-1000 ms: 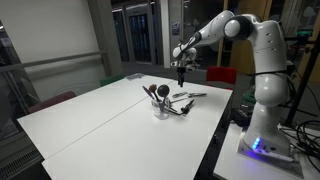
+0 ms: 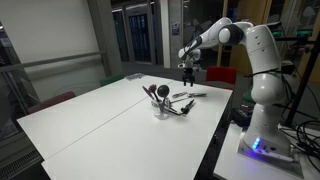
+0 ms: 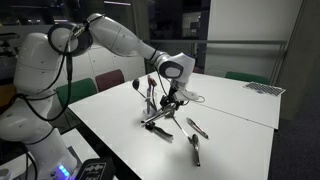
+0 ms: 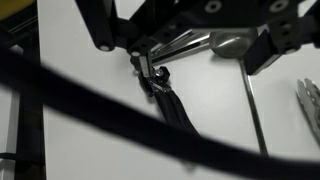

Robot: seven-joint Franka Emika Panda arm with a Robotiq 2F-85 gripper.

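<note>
My gripper is open over the table, its two fingers well apart. A round-headed metal ladle or spoon [image 4: 232, 46] shows below and between them in the wrist view, its thin handle running down the picture. Beside it, near the left finger, lies a black-handled tool [image 4: 172, 100]. Whether that finger touches the tool, I cannot tell. In exterior view 2 the gripper [image 3: 182, 98] hangs above the utensils at the table's middle. A holder [image 2: 160, 109] with upright utensils stands nearby.
More utensils lie loose on the white table [image 2: 90, 122], among them a dark-handled one [image 3: 196, 152] and a shorter one [image 3: 197, 130]. A black cable [image 4: 130, 132] crosses the wrist view. Much of the table away from the utensils is bare. Chairs stand behind.
In exterior view 1 my gripper and wrist have shifted slightly to the right, and the wrist has turned somewhat. The utensils and holder look unmoved.
</note>
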